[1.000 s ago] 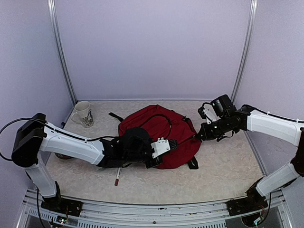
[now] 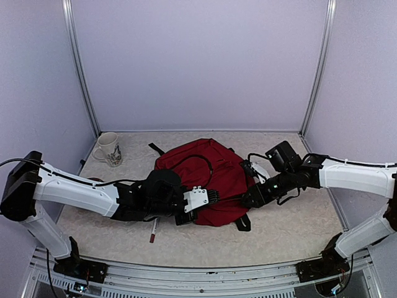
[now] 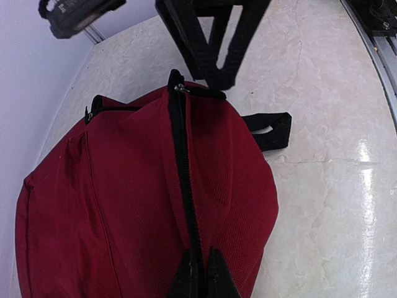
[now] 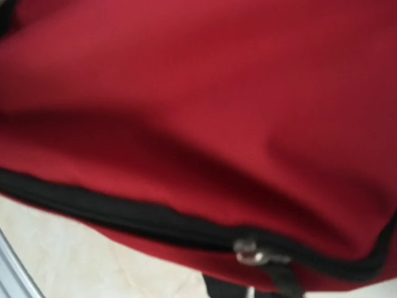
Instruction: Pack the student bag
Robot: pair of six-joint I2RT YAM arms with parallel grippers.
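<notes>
A red student bag point(image 2: 205, 161) lies on the counter with black straps and zippers. My left gripper point(image 2: 211, 200) is low over the bag's front, shut on the black zipper band point(image 3: 186, 174), which runs between its fingers at the bottom of the left wrist view. My right gripper point(image 2: 251, 195) is at the bag's right side; in the left wrist view its fingers point(image 3: 217, 74) stand apart just above a zipper pull point(image 3: 205, 92). In the right wrist view the bag fills the blurred picture, with a zipper slider point(image 4: 251, 253) near the bottom.
A white mug point(image 2: 108, 150) stands at the back left. A thin pen-like stick point(image 2: 152, 233) lies at the front, left of the bag. The counter point(image 2: 291, 230) is clear at the front right. Walls bound the sides and back.
My right gripper has moved toward the front and left, and slightly down, at the bag's right side. Since a second ago, my left gripper has moved slightly left and toward the front with the bag's front.
</notes>
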